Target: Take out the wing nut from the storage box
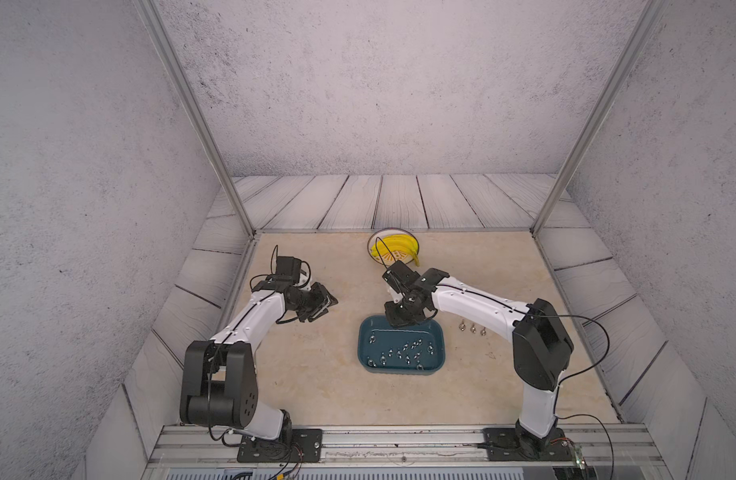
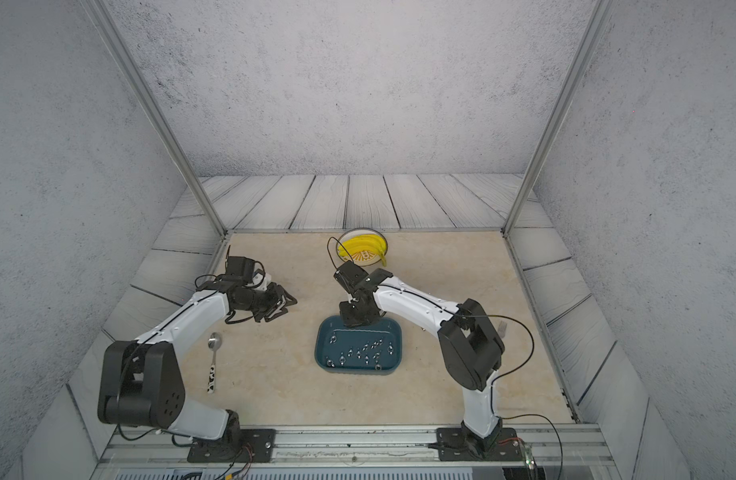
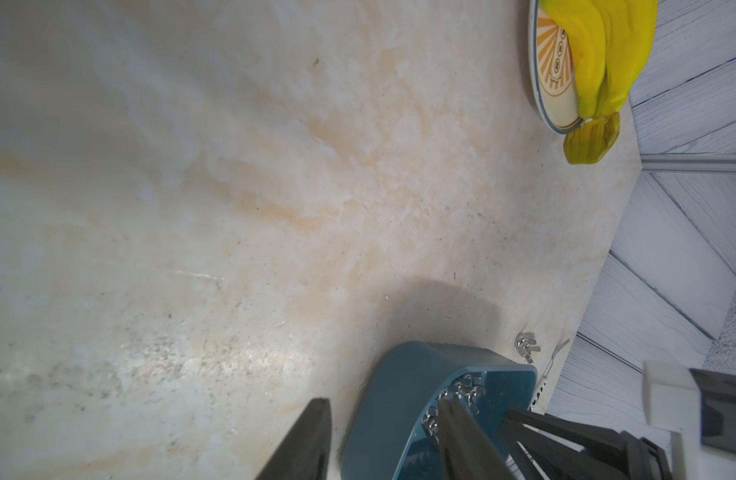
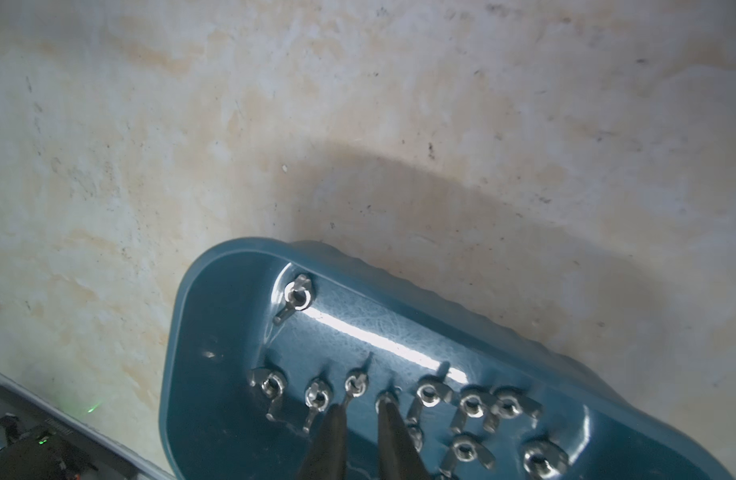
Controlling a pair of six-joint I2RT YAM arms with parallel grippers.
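Note:
The teal storage box [image 1: 400, 369] holds several silver wing nuts, one [image 4: 298, 294] in a corner and others spread along the floor. My right gripper [image 1: 396, 318] hangs over the far rim of the box, its dark fingers pointing down toward the nuts, a gap between them and no nut visible there. My left gripper [image 1: 323, 302] is left of and behind the box, above bare table, fingers apart with nothing held. A few loose wing nuts [image 1: 472, 328] lie on the table right of the box.
A plate with yellow bananas [image 1: 396, 244] sits at the back centre. A spoon [image 2: 213, 360] lies at the left in the top right view. The table between plate and box and at front left is largely clear.

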